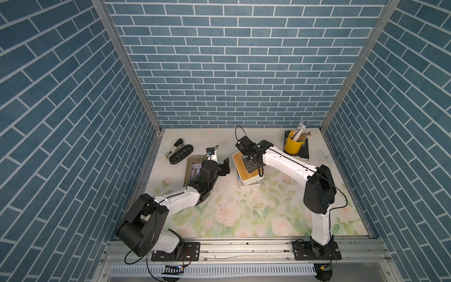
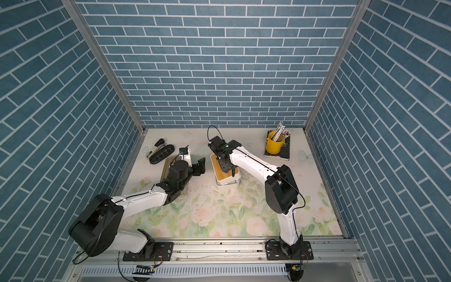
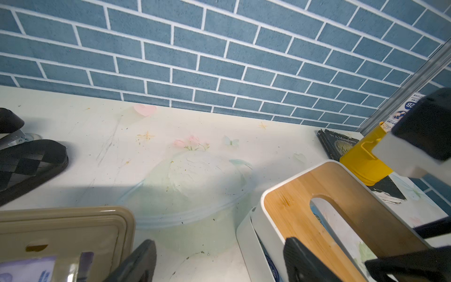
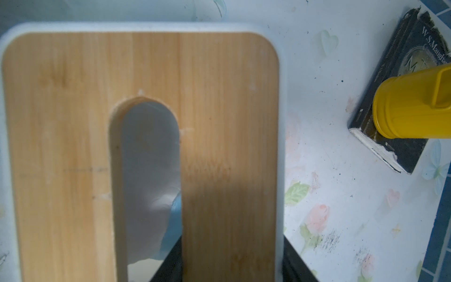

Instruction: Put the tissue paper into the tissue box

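Observation:
The tissue box (image 1: 246, 181) has a white body and a wooden lid (image 4: 65, 155) with an oblong slot. My right gripper is shut on the lid's edge, holding it over the box, as the top views show. My left gripper is open, with nothing between its fingers, just left of the box and beside a beige tray (image 3: 65, 230) with packaged items in it. I cannot tell which of those items, if any, is the tissue paper.
A yellow cup (image 2: 274, 144) of sticks stands on a dark book (image 4: 399, 150) at back right. A dark case (image 1: 180, 154) and a small cutter-like tool (image 1: 174, 146) lie at back left. The table's front is clear.

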